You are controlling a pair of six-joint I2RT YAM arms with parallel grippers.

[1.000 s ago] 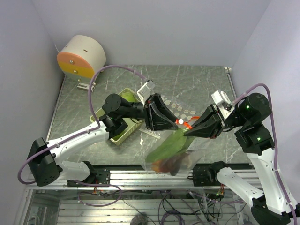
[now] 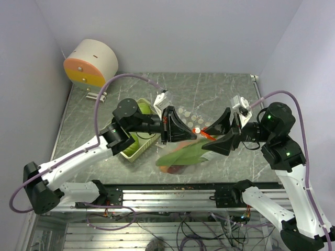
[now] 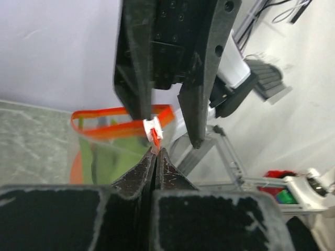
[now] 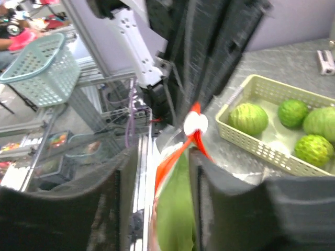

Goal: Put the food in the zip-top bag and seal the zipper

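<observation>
A clear zip top bag with an orange zipper strip [image 2: 208, 135] hangs between my arms, with green and orange-brown food [image 2: 180, 158] inside. My left gripper [image 2: 194, 137] is shut on the orange strip beside its white slider [image 3: 153, 128]. The right gripper [image 2: 214, 141] is open; its two fingers spread on either side of the strip. In the right wrist view the white slider [image 4: 196, 123] and the green food [image 4: 175, 209] appear beyond the open fingers. The left wrist view shows the strip [image 3: 123, 128] looping, its sides apart there.
A cream basket [image 4: 261, 145] with several green vegetables stands left of the bag, partly under my left arm. A white, orange and yellow container [image 2: 91, 63] sits at the back left. The table [image 2: 220, 86] behind has a piece of clear plastic with pale round spots on it.
My right gripper has opened and shifted slightly left. The bag has swung up and looks more sideways, its food higher in view.
</observation>
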